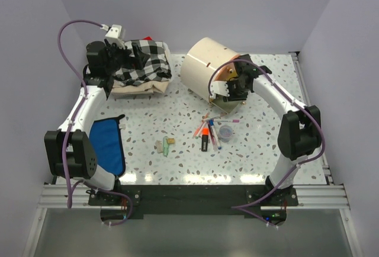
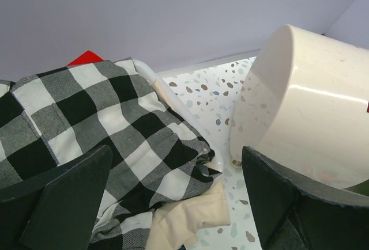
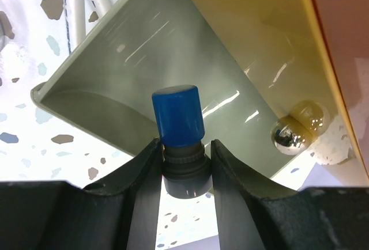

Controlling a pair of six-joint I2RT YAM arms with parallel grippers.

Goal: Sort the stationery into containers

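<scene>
A marker with a blue cap [image 3: 178, 115] is in my right gripper, shut on its dark lower part, above a grey-green tray [image 3: 161, 48] beside a yellow-orange panel. My open left gripper is over a checked black-and-white cloth [image 2: 132, 123] at the back left, nothing between its fingers. Pens and markers [image 1: 205, 140] lie at the table's centre beside a small clear round container [image 1: 225, 132]. Green and tan small items [image 1: 166, 146] lie left of them.
A large cream cylindrical housing [image 1: 204, 64] stands at the back, right of the cloth. A blue pouch [image 1: 106, 144] lies at the left edge. The front and right of the table are mostly bare.
</scene>
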